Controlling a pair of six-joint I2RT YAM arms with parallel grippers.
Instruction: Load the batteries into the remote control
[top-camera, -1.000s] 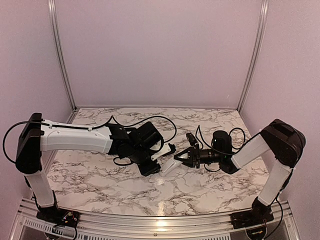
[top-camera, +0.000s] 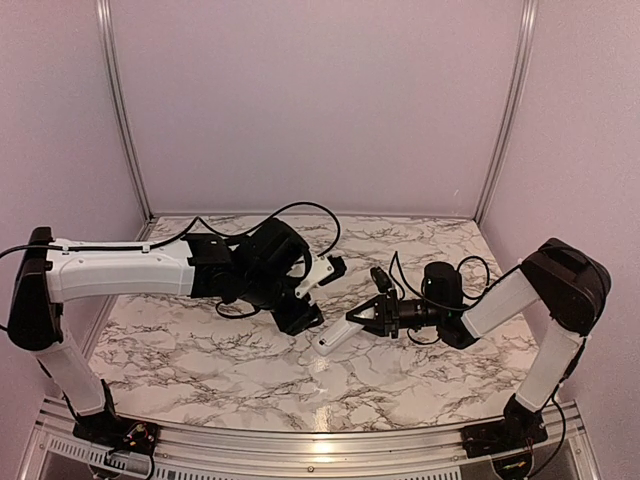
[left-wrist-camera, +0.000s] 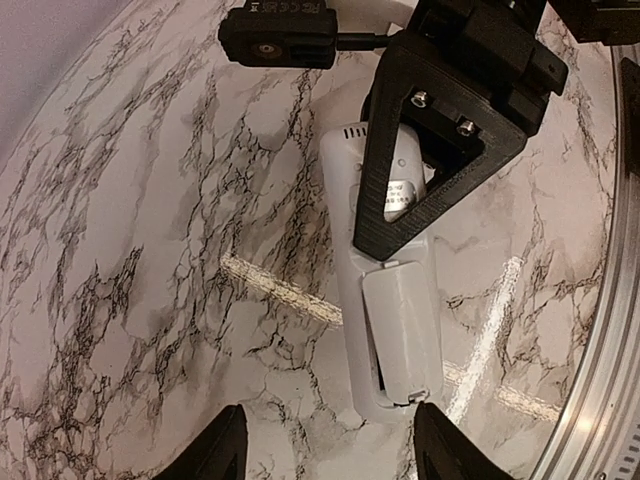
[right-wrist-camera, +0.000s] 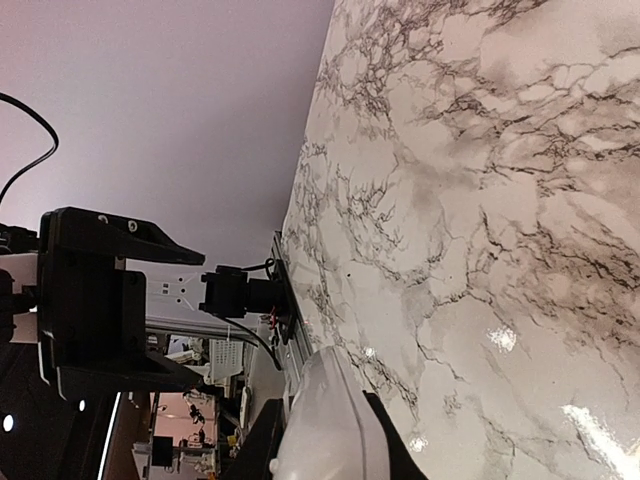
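Note:
A white remote (top-camera: 336, 336) is held by my right gripper (top-camera: 365, 314), which is shut on its upper part. In the left wrist view the remote (left-wrist-camera: 355, 300) has a white cover piece (left-wrist-camera: 398, 330) on its lower part, with a dark gap along one edge, and a small silvery label (left-wrist-camera: 398, 197) shows behind the black finger. My left gripper is open higher than the remote's lower end, apart from it, with nothing between its fingers. In the right wrist view the remote (right-wrist-camera: 330, 430) fills the right gripper.
The marble table (top-camera: 210, 370) is clear around both arms, with a metal rail (top-camera: 320, 440) along the front edge. Cables loop over both arms. Pale walls stand at the sides and back.
My left gripper has lifted and drawn back up and to the left, away from the remote. The right arm and remote have stayed in place.

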